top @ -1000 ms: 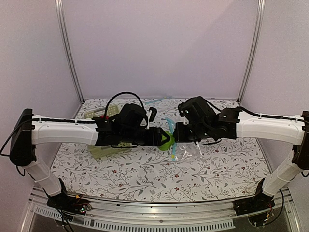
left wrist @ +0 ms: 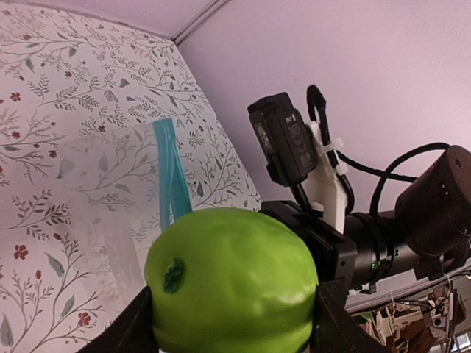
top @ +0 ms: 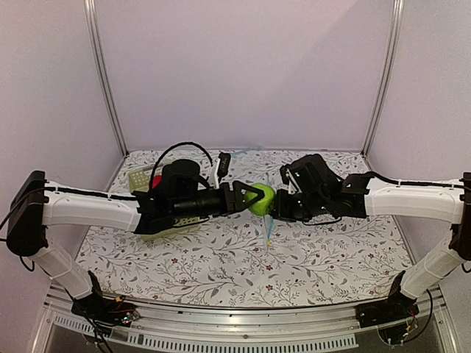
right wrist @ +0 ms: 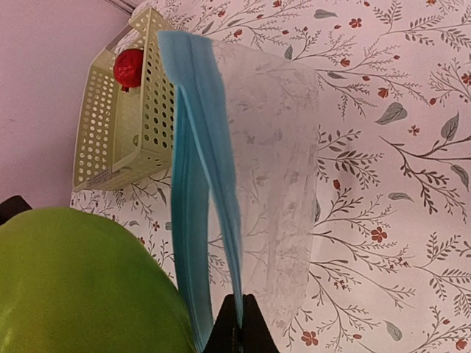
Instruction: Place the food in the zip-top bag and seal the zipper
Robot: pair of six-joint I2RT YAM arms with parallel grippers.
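A green round food [top: 261, 200] [left wrist: 229, 279] [right wrist: 81, 287] is held in my left gripper [top: 246, 194], its fingers on either side. It is beside my right gripper, which is shut on the top edge of a clear zip top bag [right wrist: 268, 169] [left wrist: 103, 191]. The bag has a blue zipper strip [right wrist: 200, 147] [left wrist: 173, 173] and hangs upright below the grippers. Whether the food touches the bag's opening is unclear.
A cream perforated basket [top: 138, 175] [right wrist: 156, 118] at the left holds a red food [right wrist: 128, 68], partly behind my left arm in the top view. The floral table [top: 331, 257] is clear in front.
My left gripper rose with the green food. The right gripper shifted slightly right.
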